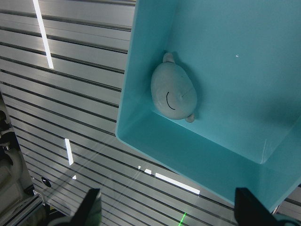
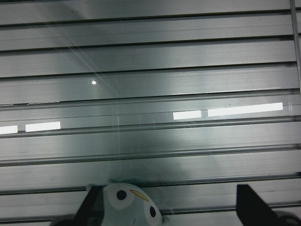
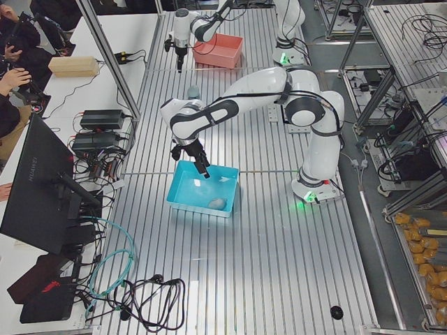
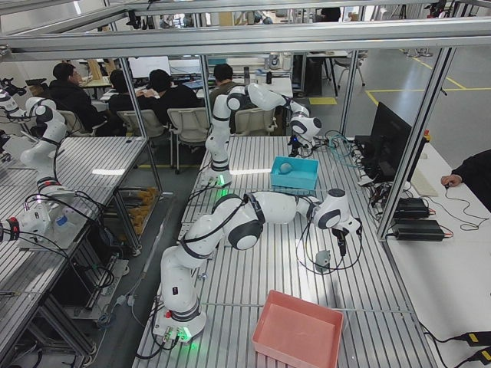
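My left gripper [image 3: 198,162] hangs open over the blue tray [image 3: 179,197]. In the left wrist view a pale grey plush [image 1: 171,89] with a smile line lies in a corner of that tray, below and between the spread fingertips. My right gripper [image 4: 342,248] stands open above a pale blue-grey plush penguin [image 4: 323,259] on the slatted table; in the right wrist view the penguin's face [image 2: 130,202] shows at the bottom, by one fingertip.
A red tray [image 4: 298,326] sits near the right arm's end of the table [image 3: 244,258]. A monitor [image 3: 49,185], power boxes and coiled cables [image 3: 157,307] line one side. Much of the slatted surface is clear.
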